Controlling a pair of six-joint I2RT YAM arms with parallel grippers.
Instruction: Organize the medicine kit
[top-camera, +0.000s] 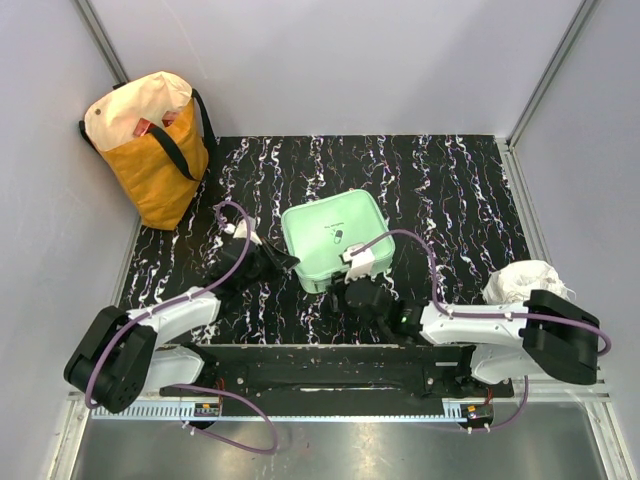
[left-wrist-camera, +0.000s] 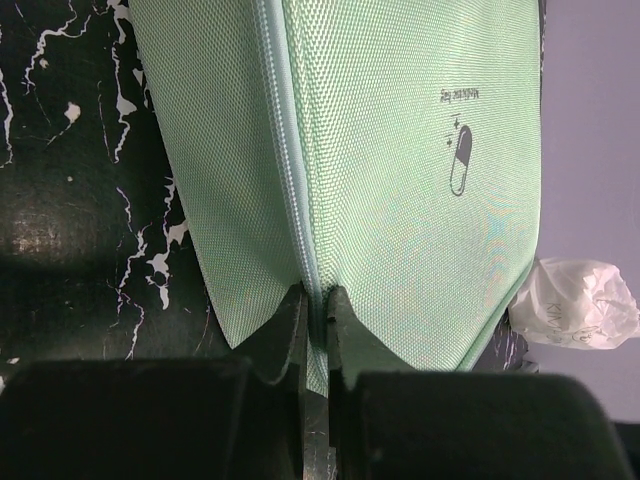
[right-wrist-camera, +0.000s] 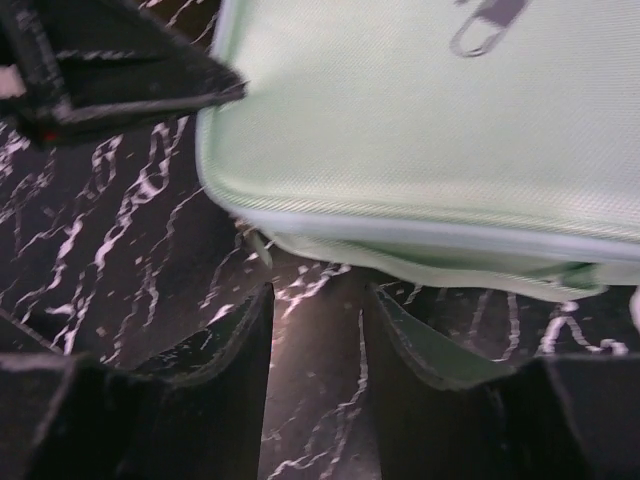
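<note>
A mint-green fabric medicine case with a small pill logo lies on the black marble table. My left gripper is shut on the case's piped edge at its left side, as the left wrist view shows. In the right wrist view my right gripper stands part open at the case's front edge, with dark table showing between its fingers.
A yellow tote bag stands at the back left. A white plastic bag sits at the right edge. The back right of the table is clear, and pale walls surround it.
</note>
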